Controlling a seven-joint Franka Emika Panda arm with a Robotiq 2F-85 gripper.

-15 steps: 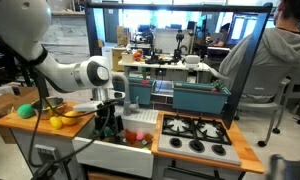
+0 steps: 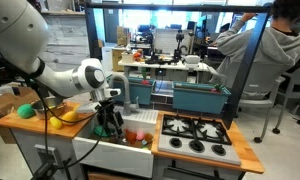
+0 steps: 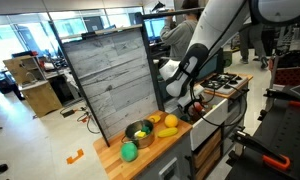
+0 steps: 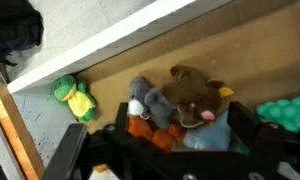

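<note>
Several plush toys lie in an open white sink or drawer point(image 2: 115, 157) set into the counter. In the wrist view are a green and yellow toy point(image 4: 75, 96), a grey toy point(image 4: 150, 99), a brown toy point(image 4: 195, 90), a light blue toy point(image 4: 209, 134) and a green toy point(image 4: 281, 112). Orange toys lie partly hidden below the grey one. My gripper is open above them, its dark fingers apart. From the side, the gripper point(image 2: 108, 122) hangs at the left part of the compartment; whether it touches a toy cannot be told.
A stove point(image 2: 197, 134) stands right of the compartment. On the left counter are a metal pot point(image 3: 143, 133), yellow fruit point(image 3: 167, 132) and a green round object point(image 3: 128, 151). Blue bins point(image 2: 199, 98) stand behind. The compartment's pale wall point(image 4: 120, 40) is close by.
The arm has shifted slightly and its wrist is tilted more to the left in exterior view 1. The toys in the compartment look unmoved. The person in the background has changed pose.
</note>
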